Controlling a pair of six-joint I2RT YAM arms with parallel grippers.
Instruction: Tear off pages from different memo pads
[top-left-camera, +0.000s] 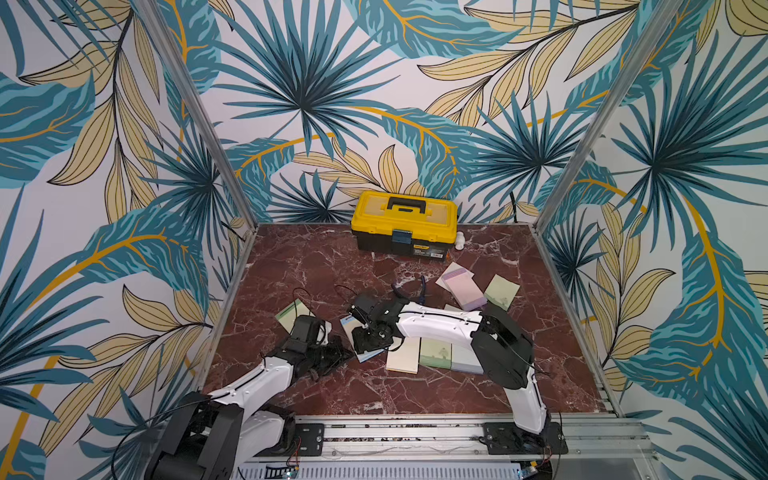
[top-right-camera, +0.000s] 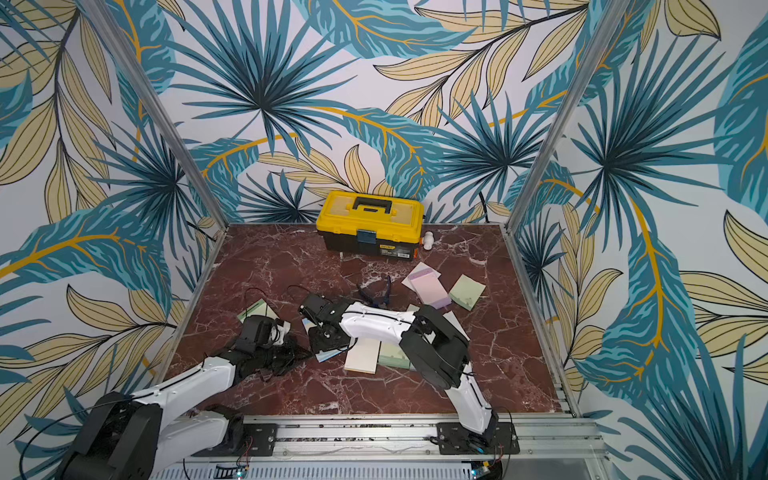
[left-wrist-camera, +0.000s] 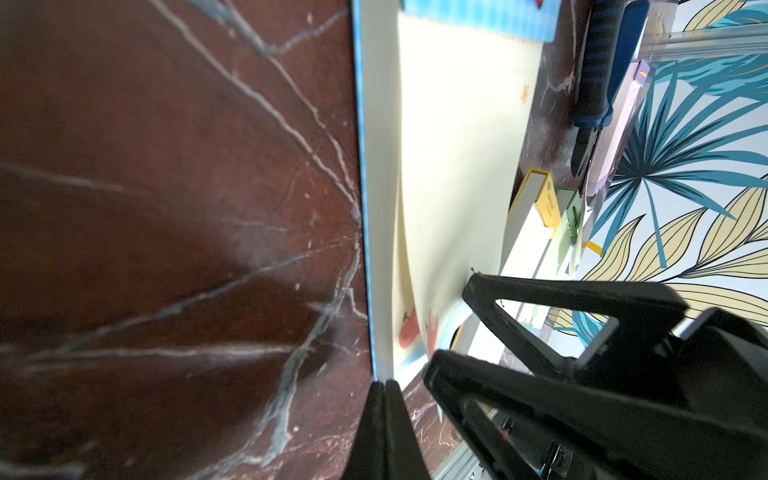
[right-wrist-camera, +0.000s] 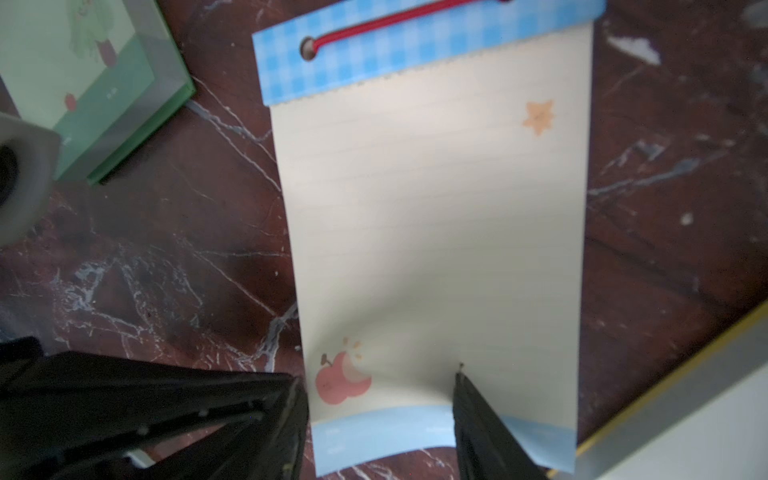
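Note:
A cream memo pad (right-wrist-camera: 432, 224) with a blue gingham top, red cord and apple print lies on the marble table. My right gripper is open over its lower end, a fingertip near each side of the apple. In the left wrist view the top page bows up slightly from the sheets below, beside the right gripper's dark fingers. My left gripper is shut at the pad's lower corner, with nothing clearly visible between its fingertips. A green pad (right-wrist-camera: 96, 96) lies beside this pad.
More pads lie to the right, including a pink one (top-left-camera: 462, 286) and a pale green one (top-left-camera: 501, 292). Pliers or a similar tool (left-wrist-camera: 600, 64) lie behind, and a yellow toolbox (top-left-camera: 404, 224) stands at the back. Bare table surrounds the toolbox's front.

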